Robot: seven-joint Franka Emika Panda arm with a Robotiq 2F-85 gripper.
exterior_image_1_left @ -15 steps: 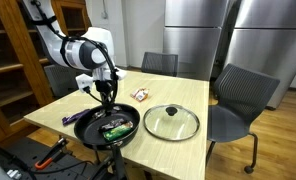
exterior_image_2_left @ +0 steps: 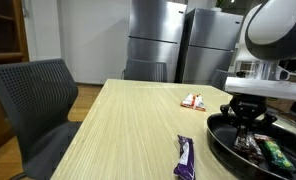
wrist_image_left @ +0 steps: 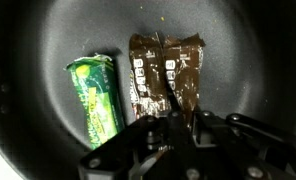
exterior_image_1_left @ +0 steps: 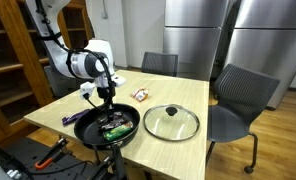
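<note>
A black pan (exterior_image_1_left: 135,116) stands on the near part of the table. Inside it lie two dark brown wrapped packets (wrist_image_left: 148,72) and a green packet (wrist_image_left: 98,98), side by side in the wrist view. My gripper reaches down into the pan, shut on one of the brown packets, whose wrapper is creased up around the dark fingertips. From the second exterior view, the brown packets show under the gripper, with the green packet (exterior_image_2_left: 276,152) just right of them. The held packet still appears low in the pan.
A glass lid (exterior_image_1_left: 171,123) lies on the table right of the pan. A purple packet (exterior_image_2_left: 185,157) is beside the pan, and a red-and-white packet (exterior_image_2_left: 193,101) lies farther back. Much of the tabletop (exterior_image_2_left: 123,130) is bare. Chairs flank the table.
Over the last second my gripper has come down a little into the pan. The pan, lid and packets on the table stay where they were.
</note>
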